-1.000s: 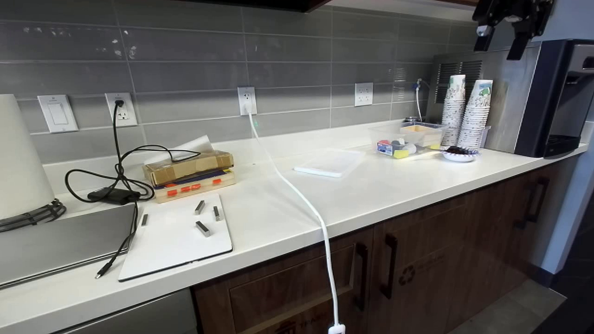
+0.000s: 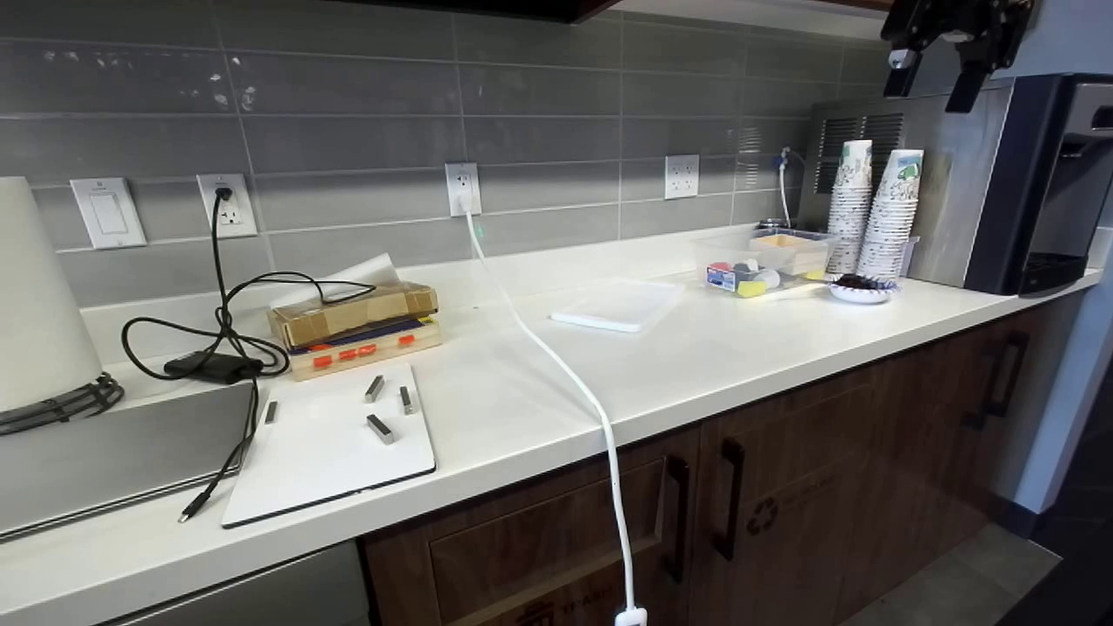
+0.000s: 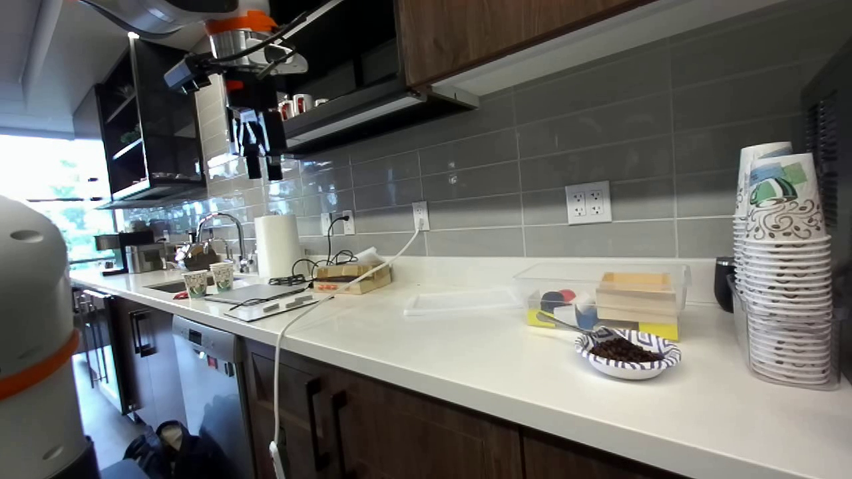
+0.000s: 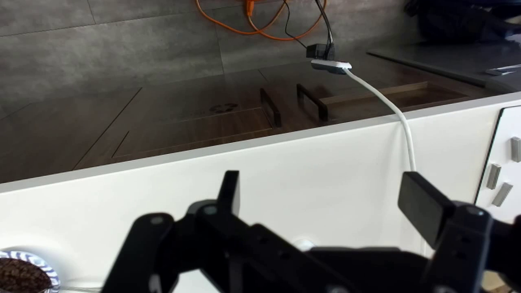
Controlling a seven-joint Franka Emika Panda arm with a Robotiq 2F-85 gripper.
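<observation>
High above the counter, my gripper stands open, its two dark fingers wide apart with nothing between them. In exterior view 1 the gripper [image 2: 931,94] shows at the upper right; exterior view 2 has the gripper [image 3: 263,169] at the upper left. A patterned bowl [image 3: 627,368] of dark bits sits on the counter [image 3: 479,343], with a spoon [image 3: 559,322] at its rim. Behind it is a clear bin [image 3: 679,279] holding coloured items. Several grey metal blocks [image 2: 380,428] lie on a white board [image 2: 313,475].
Two stacks of paper cups [image 2: 892,224] stand by the dispenser [image 2: 1043,188]. A white cable [image 2: 563,365] crosses the counter and hangs over its edge. Cardboard boxes [image 2: 360,318] and a paper towel roll [image 2: 36,303] stand to the left. A white lid [image 2: 610,308] lies mid-counter.
In exterior view 1 my gripper has shifted very slightly to the left. Everything on the counter looks the same.
</observation>
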